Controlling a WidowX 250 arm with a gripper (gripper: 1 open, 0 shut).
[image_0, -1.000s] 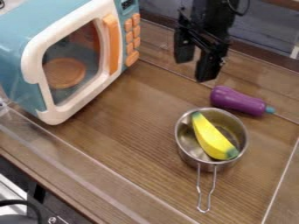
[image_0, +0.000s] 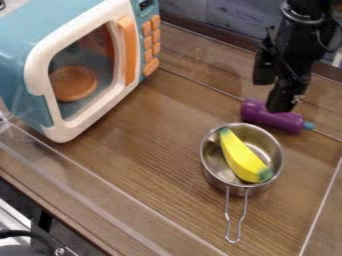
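Note:
My black gripper (image_0: 274, 80) hangs at the upper right, its fingers open and pointing down, just above a purple eggplant (image_0: 274, 117) lying on the wooden counter. A steel pot (image_0: 214, 160) with a wire handle stands front right, holding a yellow banana (image_0: 243, 158).
A blue-and-white toy microwave (image_0: 51, 45) fills the upper left, with an orange disc (image_0: 74, 82) inside. The counter (image_0: 134, 170) is clear at the centre and front left. A wall runs along the back.
My gripper has moved to the right and lower, from above the bare counter to just over the eggplant. The objects have not visibly moved.

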